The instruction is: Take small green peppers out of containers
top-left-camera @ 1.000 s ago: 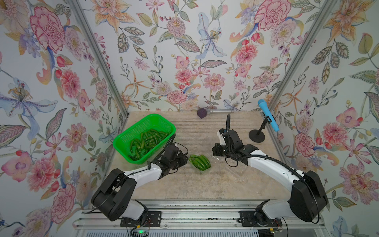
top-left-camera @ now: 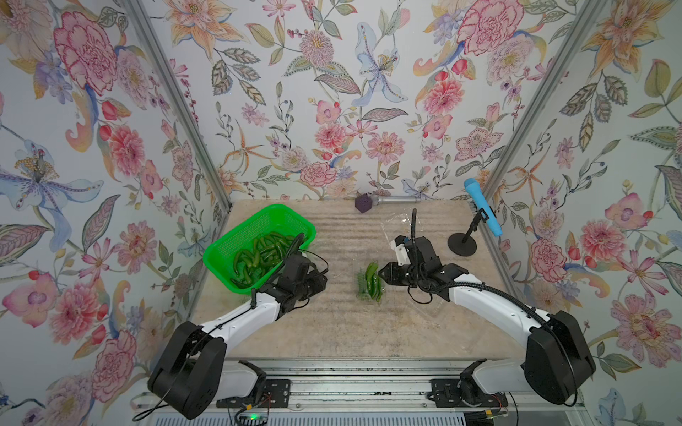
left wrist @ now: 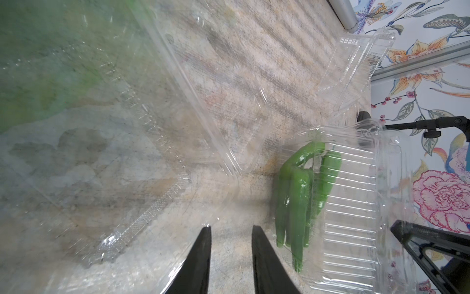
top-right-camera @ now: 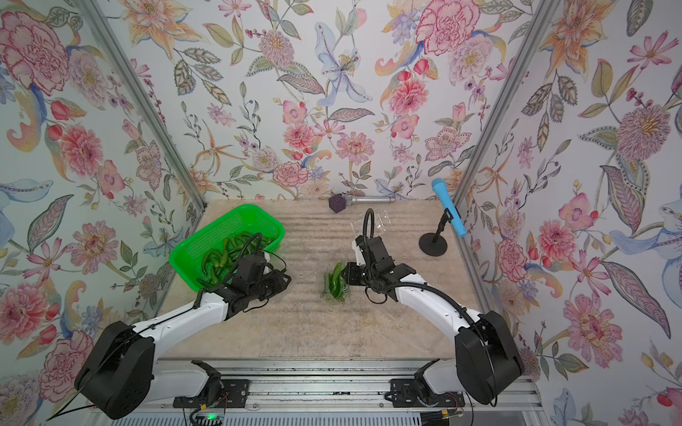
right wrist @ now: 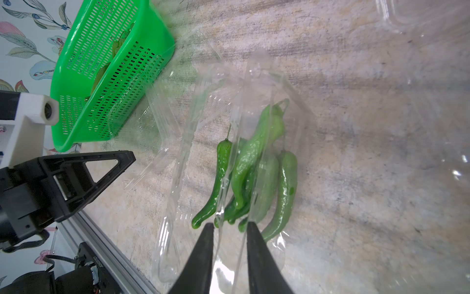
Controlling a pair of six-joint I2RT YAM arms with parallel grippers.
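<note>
Several green peppers (right wrist: pixel 254 152) lie bunched in a clear plastic container (left wrist: pixel 350 205), which looks tipped on its side at mid-table. My right gripper is just right of it; its fingers stand apart, with clear plastic edges running close to the tips. Whether it touches them I cannot tell. Left of the peppers, by the basket, my left gripper has its fingers apart and no pepper between them. Another clear plastic piece (left wrist: pixel 195 112) spreads close in front of the left wrist camera; contact with the fingers is unclear.
A green basket (top-left-camera: pixel 234 238) with many peppers stands at the back left, partly behind the left arm. Farther back lies another clear container (left wrist: pixel 352 63). A blue device on a black stand (top-left-camera: pixel 462 245) occupies the back right. The front table is free.
The peppers have shifted right, from a wide slanted bunch to a narrow, more upright one beside my right gripper. My left gripper has moved left, away from them; the right has moved slightly.
</note>
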